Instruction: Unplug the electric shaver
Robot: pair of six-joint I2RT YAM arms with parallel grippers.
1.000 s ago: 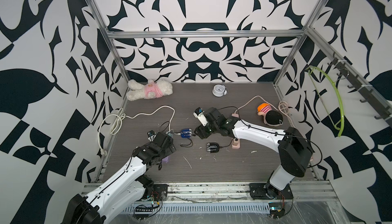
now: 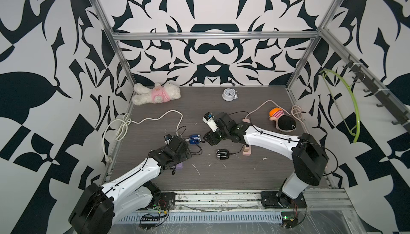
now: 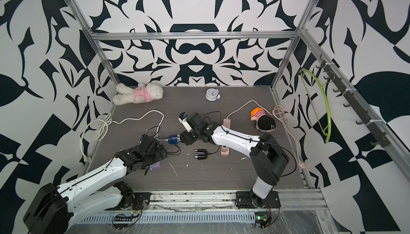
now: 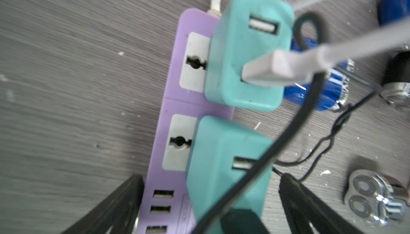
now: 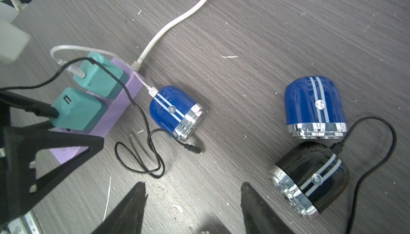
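Observation:
The left wrist view shows a purple power strip [image 4: 175, 76] with two teal adapters [image 4: 243, 89]; a white USB plug [image 4: 264, 67] sits in the upper one, and a dark cable crosses the lower. My left gripper is open around the lower adapter. In the right wrist view, a white cord joins a blue shaver [image 5: 170, 114], lying beside the strip. Another blue shaver [image 5: 314, 101] and a black shaver [image 5: 309, 178] with a dark cord lie to the right. My right gripper is open above bare table.
A pink power strip [image 2: 246, 150] lies under my right arm. A white teddy [image 2: 158, 92], a small white dial [image 2: 229, 94] and a striped doll [image 2: 281, 118] lie toward the back and right. Loose cables run along both sides.
My left arm has moved rightward and toward the back, over the purple strip. My right arm has barely moved.

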